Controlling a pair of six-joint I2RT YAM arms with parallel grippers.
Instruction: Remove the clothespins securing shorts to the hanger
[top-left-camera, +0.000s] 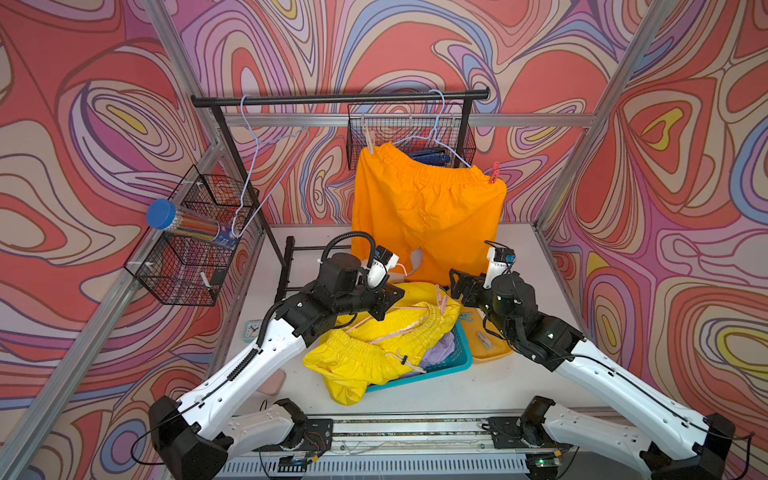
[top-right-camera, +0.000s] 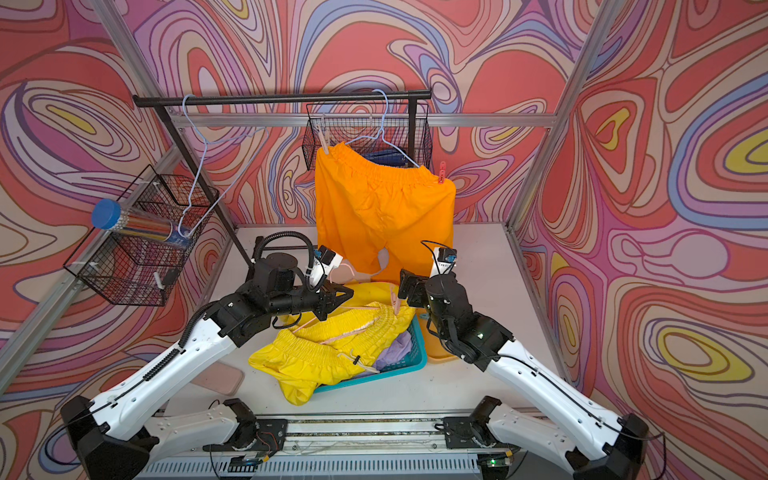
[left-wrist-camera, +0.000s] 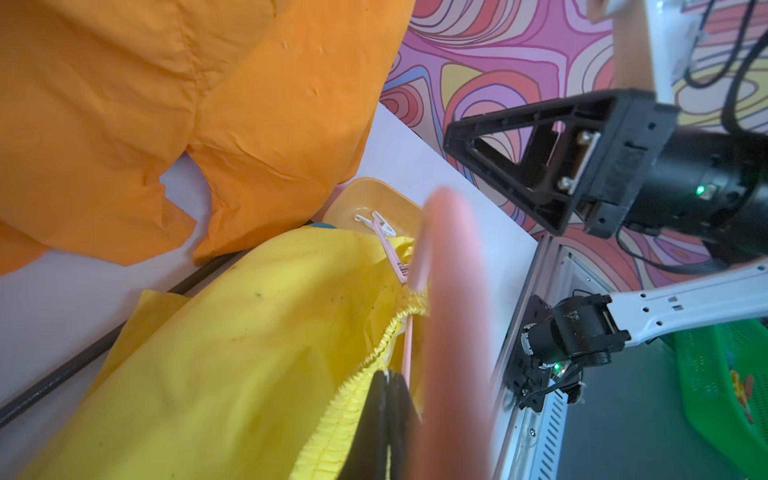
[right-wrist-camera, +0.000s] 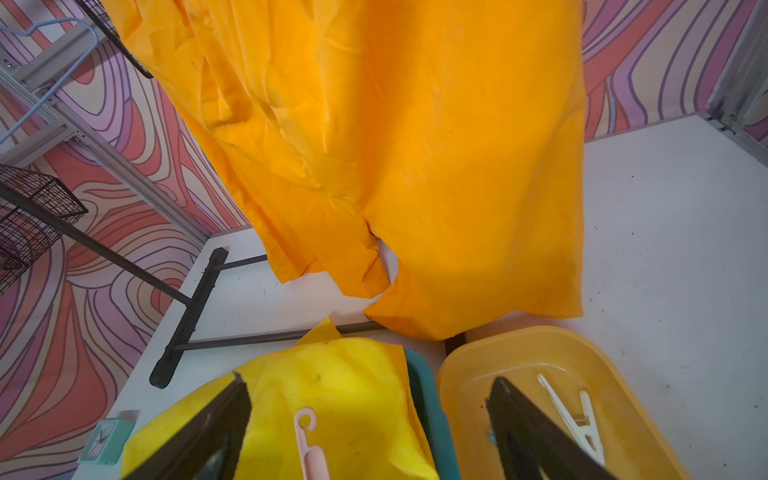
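Observation:
Orange shorts (top-left-camera: 424, 208) hang from a blue hanger (top-left-camera: 435, 128), a pale clothespin (top-left-camera: 369, 142) at the left waistband, a pink one (top-left-camera: 495, 171) at the right. Below, yellow shorts (top-left-camera: 376, 344) lie in the teal basket (top-left-camera: 448, 360) with a pink hanger and pink clothespin (top-left-camera: 441, 301). My left gripper (top-left-camera: 396, 294) is shut above them; in the left wrist view a blurred pink bar crosses just by its fingertips, and whether it is held is unclear. My right gripper stands open before the orange shorts, facing their lower part.
An orange tray (right-wrist-camera: 544, 336) with white clothespins sits right of the basket. An empty hanger (top-left-camera: 254, 144) hangs at the rack's left, beside wire baskets and a bottle (top-left-camera: 188, 224). The table's back right is bare.

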